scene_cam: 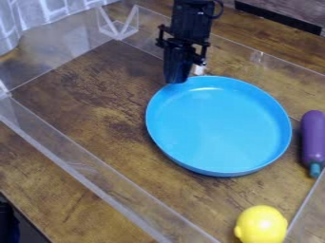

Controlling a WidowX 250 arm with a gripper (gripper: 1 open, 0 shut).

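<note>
My black gripper [178, 72] hangs upright at the top centre, its tip just above the back-left rim of a large blue plate [219, 127]. It looks shut, and I see nothing held, though the fingertips are small and dark. A small pale object [199, 70] sits behind the plate, just right of the gripper, partly hidden.
A purple eggplant [314, 142] lies at the right edge, and a yellow lemon [260, 224] at the bottom right. Clear plastic walls border the wooden surface [76, 95], whose left part is clear.
</note>
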